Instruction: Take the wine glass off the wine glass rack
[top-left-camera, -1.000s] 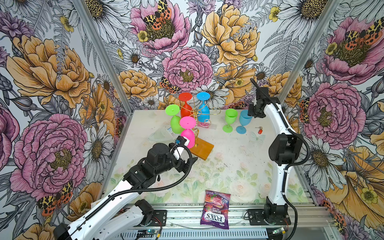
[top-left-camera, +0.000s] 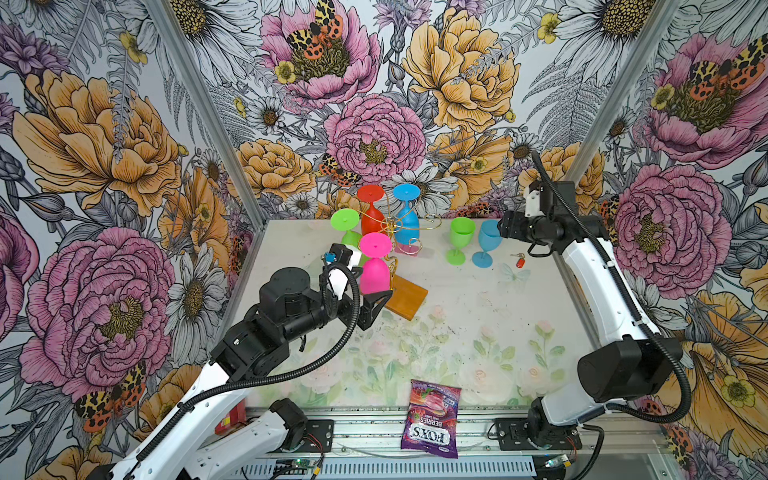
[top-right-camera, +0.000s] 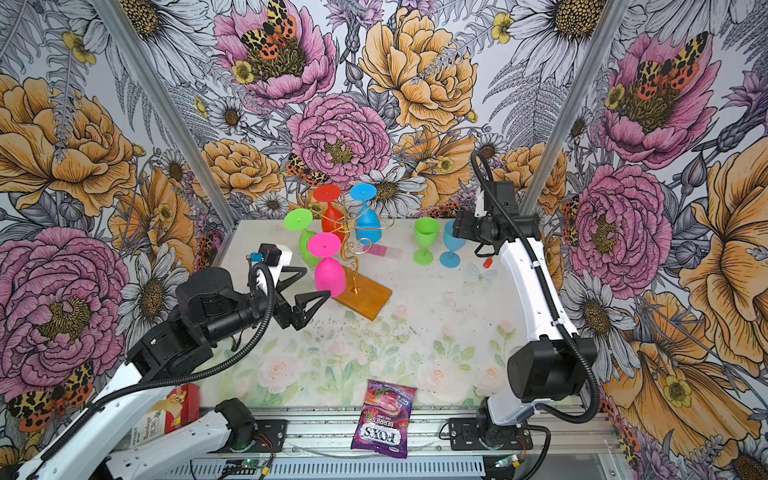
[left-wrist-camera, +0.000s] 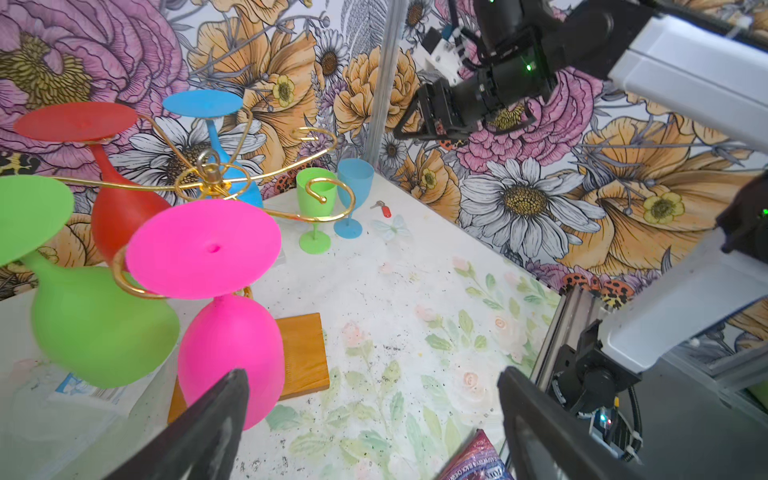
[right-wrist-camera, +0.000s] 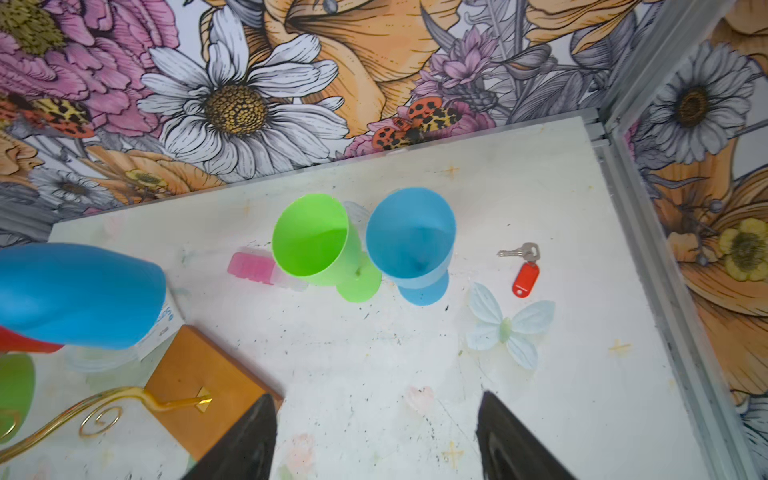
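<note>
A gold wire rack (left-wrist-camera: 214, 185) on a wooden base (right-wrist-camera: 224, 376) holds upside-down glasses: pink (left-wrist-camera: 230, 352), green (left-wrist-camera: 104, 328), red (top-right-camera: 332, 220), blue (top-right-camera: 367, 224). My left gripper (top-right-camera: 308, 292) stands open beside the pink glass, which appears between and beyond its fingers in the left wrist view, not clearly gripped. My right gripper (top-left-camera: 512, 224) is raised at the back right above the standing glasses, fingers apart, empty.
An upright green glass (right-wrist-camera: 316, 240) and blue glass (right-wrist-camera: 410, 236) stand at the back right, beside a key with red tag (right-wrist-camera: 525, 280). A candy bag (top-left-camera: 430, 417) lies at the front edge. The table's middle front is clear.
My left gripper has moved left and up alongside the pink glass. The right arm has swung outward to the right, its elbow lower in the view.
</note>
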